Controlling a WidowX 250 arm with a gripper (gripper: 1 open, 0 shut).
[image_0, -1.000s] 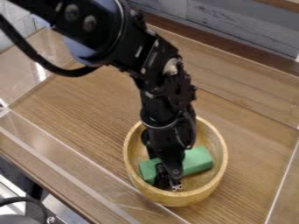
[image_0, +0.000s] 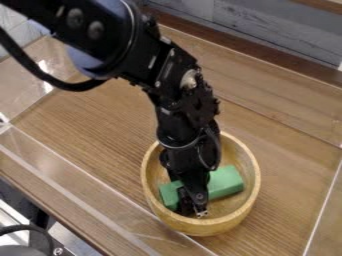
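A round, light wooden bowl (image_0: 230, 220) sits on the wooden table toward the lower middle of the camera view. In it lies a green rectangular block (image_0: 225, 183). My black gripper (image_0: 187, 200) reaches down into the bowl from above, its fingers at the block's left part, shut on it. The fingertips partly hide the block.
The wooden table (image_0: 80, 125) is clear to the left and right of the bowl. A grey plank wall runs along the back. Dark cables and metal parts lie beyond the table's lower-left edge.
My arm and gripper have shifted very slightly, the upper arm a little to the left. The bowl and block look unmoved.
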